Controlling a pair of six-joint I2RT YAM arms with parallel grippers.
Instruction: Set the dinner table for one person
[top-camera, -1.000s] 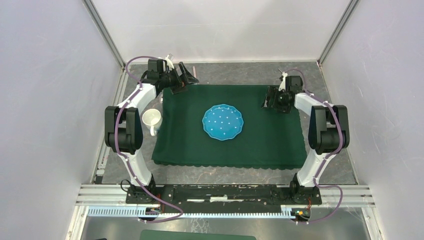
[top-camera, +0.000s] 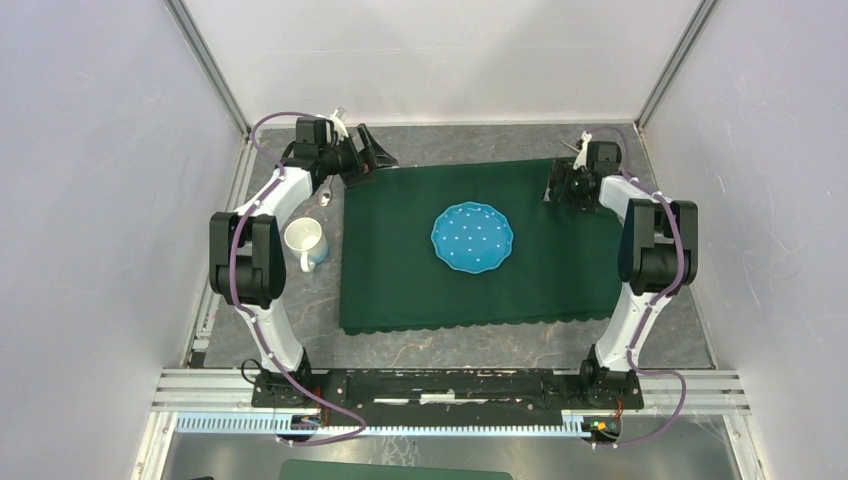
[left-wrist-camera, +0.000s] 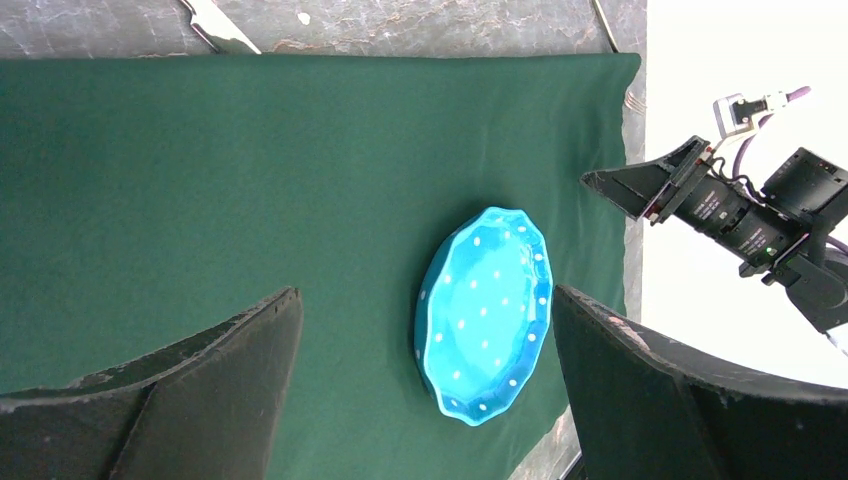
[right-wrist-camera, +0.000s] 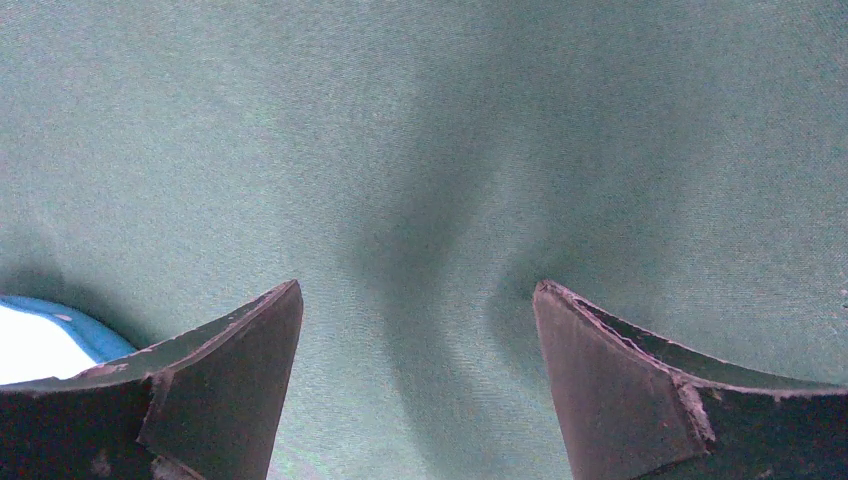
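A dark green cloth (top-camera: 400, 280) covers most of the table, and a blue scalloped plate with white dots (top-camera: 472, 237) lies at its middle. Over the cloth's back-left corner, my left gripper (top-camera: 376, 166) is open and empty. My right gripper (top-camera: 553, 190) is low over the back-right part of the cloth. In the right wrist view its fingers (right-wrist-camera: 225, 385) are apart, with faintly rippled cloth beneath; contact cannot be told. A white mug (top-camera: 306, 243) and a spoon (top-camera: 326, 196) lie left of the cloth. The left wrist view shows part of a knife (left-wrist-camera: 218, 25) behind it.
Fork tines (left-wrist-camera: 635, 103) show beside the cloth's far corner in the left wrist view. Bare grey table (top-camera: 450, 350) runs along the front edge. Walls close off the sides and back.
The cloth and plate have shifted right and slightly back over the last second. My right gripper moved right and rearward, turning the cloth slightly. The left arm stays still.
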